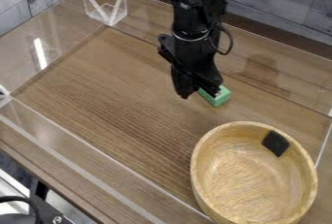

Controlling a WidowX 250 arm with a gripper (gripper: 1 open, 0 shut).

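Observation:
My black gripper (182, 90) hangs at the centre of the camera view, low over the wooden table, shut, with nothing visible between its fingers. A small green block (218, 95) lies just to its right, partly hidden behind the gripper; whether they touch I cannot tell. A large pale wooden bowl (247, 194) stands at the lower right, with a dark block (277, 143) on or against its upper right rim.
The wooden table (97, 102) is clear across the left and middle. A white object (108, 5) is at the upper left near the back edge. Dark cables lie at the lower left corner.

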